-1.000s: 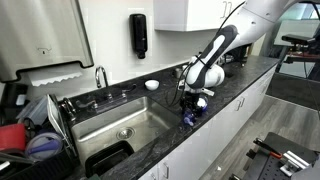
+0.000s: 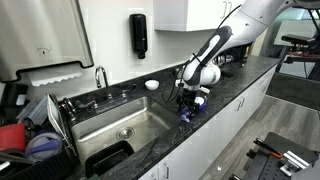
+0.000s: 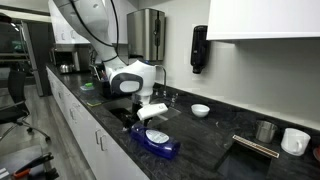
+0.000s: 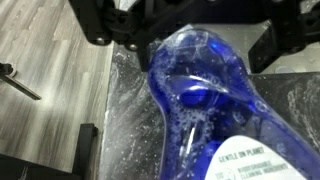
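Note:
A clear bottle of blue liquid (image 4: 205,115) with a white label lies on its side on the dark counter. My gripper is open over its narrow end, with one black finger (image 4: 272,45) to either side in the wrist view. Whether either finger touches the bottle is unclear. In exterior view 2 the bottle (image 3: 160,148) lies near the counter's front edge, below the gripper (image 3: 140,125). From exterior view 1 the gripper (image 2: 186,112) is small and the arm partly covers the bottle.
Behind the arm is a steel sink (image 2: 130,132). A white bowl (image 3: 200,110) stands toward the wall, and a dish rack (image 2: 42,148) with dishes sits at the far left in exterior view 1. Farther right in exterior view 2 are a metal pot (image 3: 265,131) and a white container (image 3: 295,141).
The arm has shifted slightly to the left in exterior view 1 over the last second, staying by the bottle. The bottle shows no clear movement.

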